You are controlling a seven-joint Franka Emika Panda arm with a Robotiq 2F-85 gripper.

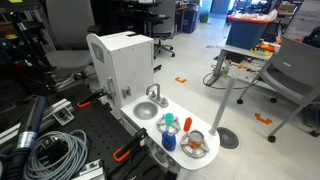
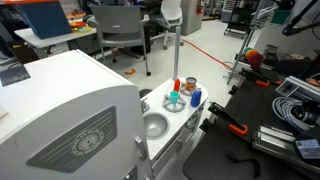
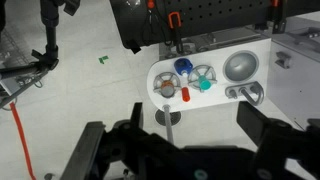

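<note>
In the wrist view my gripper is open, its two dark fingers wide apart at the bottom with nothing held between them. Beyond them lies a white toy-kitchen counter. On it are a blue object, a round metal can or pot, a small red-orange item and a teal cup. Exterior view 1 shows the teal cup and the can on the burners, with the blue object at the counter's near edge. My fingertips cannot be made out in either exterior view.
A sink and a faucet share the counter with the burners. A tall white cabinet rises at one end. Alongside runs a dark perforated table with a coiled cable and clamps. Open floor surrounds the other side.
</note>
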